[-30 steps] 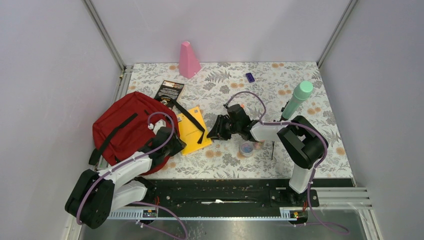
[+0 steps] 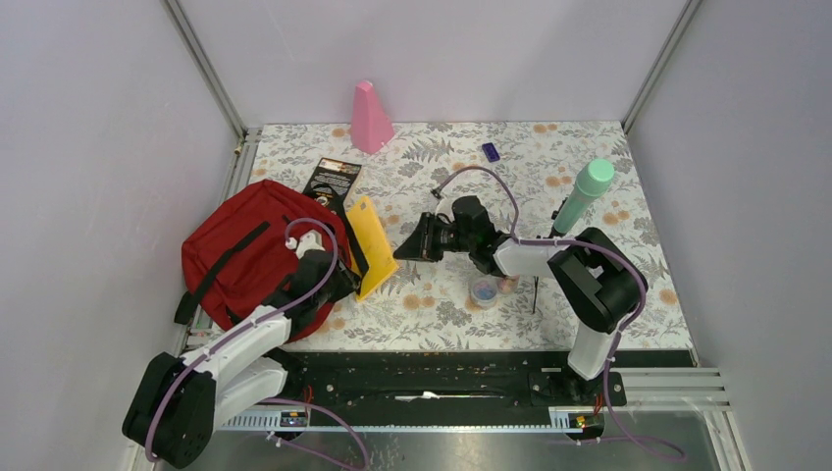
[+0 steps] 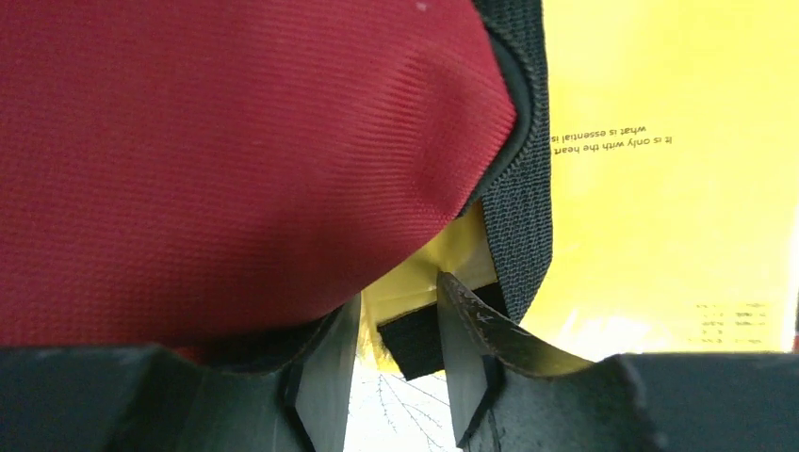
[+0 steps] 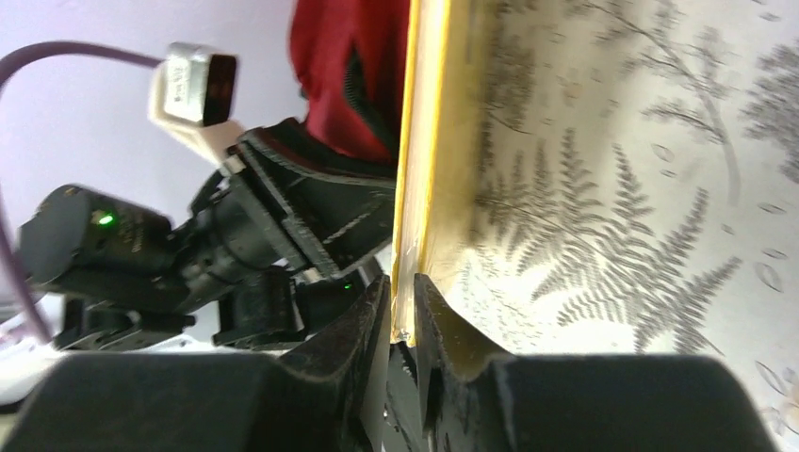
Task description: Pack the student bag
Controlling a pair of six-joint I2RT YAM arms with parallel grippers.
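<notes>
The red bag (image 2: 240, 255) lies at the left of the table, with a black strap (image 3: 518, 226) hanging over the yellow book (image 2: 371, 235), which stands tilted up beside it. My left gripper is at the bag's right edge, against the book's lower part and strap, its fingers a little apart; whether it grips anything is unclear. My right gripper has its fingertips on either side of the book's raised edge, seemingly holding it.
A dark book (image 2: 337, 175) lies behind the bag. A pink object (image 2: 370, 120), a small blue item (image 2: 491, 152), a green bottle (image 2: 589, 184) and a clear container (image 2: 483, 291) stand or lie around the table. The back middle is fairly clear.
The yellow book has risen from lying flat to tilted, its right edge moving up and left with my right gripper. The strap has slid left. My left arm has shifted slightly.
</notes>
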